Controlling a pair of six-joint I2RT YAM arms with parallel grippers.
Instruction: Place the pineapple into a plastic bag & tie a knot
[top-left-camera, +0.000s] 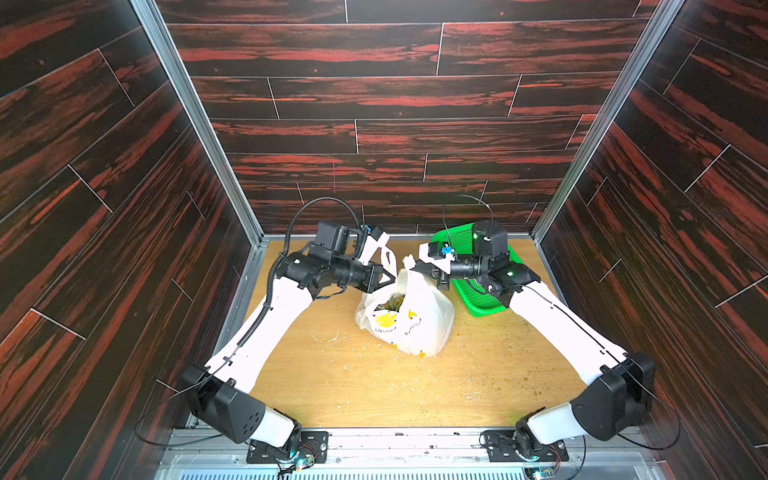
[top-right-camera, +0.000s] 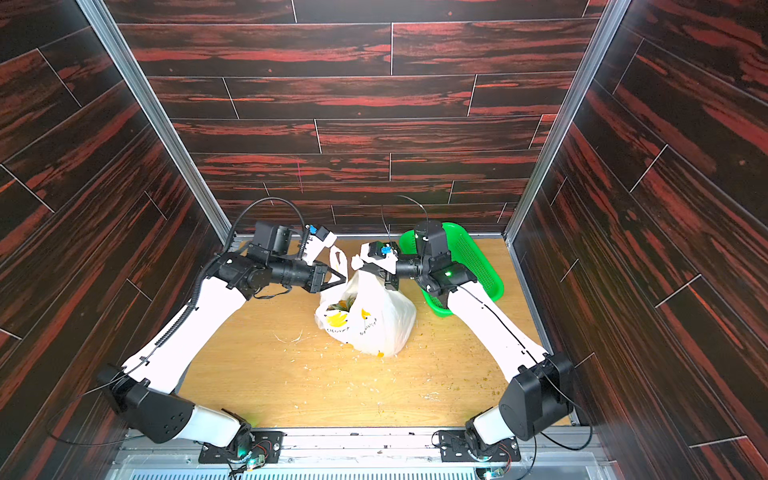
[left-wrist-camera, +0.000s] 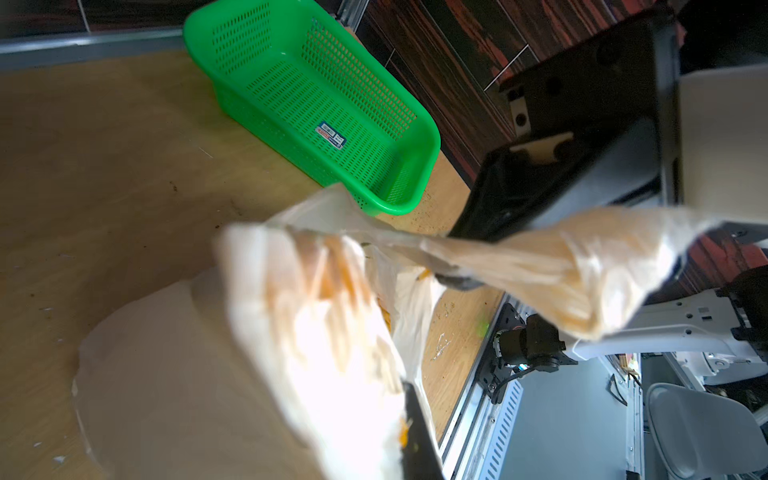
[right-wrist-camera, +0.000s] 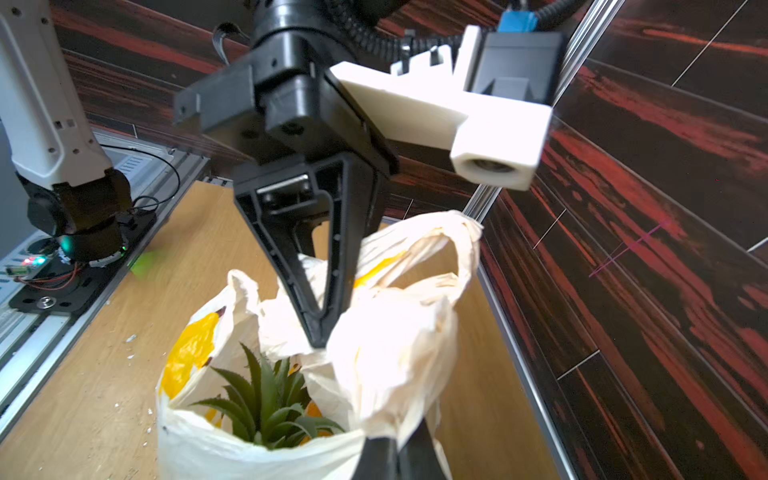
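The white plastic bag (top-left-camera: 428, 320) stands bunched on the table, its handles drawn close together. Inside it, the pineapple's green leaves (right-wrist-camera: 268, 408) show through the opening; its body is mostly hidden. My left gripper (top-left-camera: 392, 279) is shut on the left handle (top-left-camera: 388, 260), which loops up past the fingertips. At the other side, my right gripper is shut on the bunched right handle (right-wrist-camera: 396, 352), which hides its tips. The two grippers are close together above the bag, and plastic covers much of the left wrist view.
Behind and below the right arm lies an empty green basket (left-wrist-camera: 320, 172). The table (top-left-camera: 320, 384) is clear in front of the bag, apart from small scraps.
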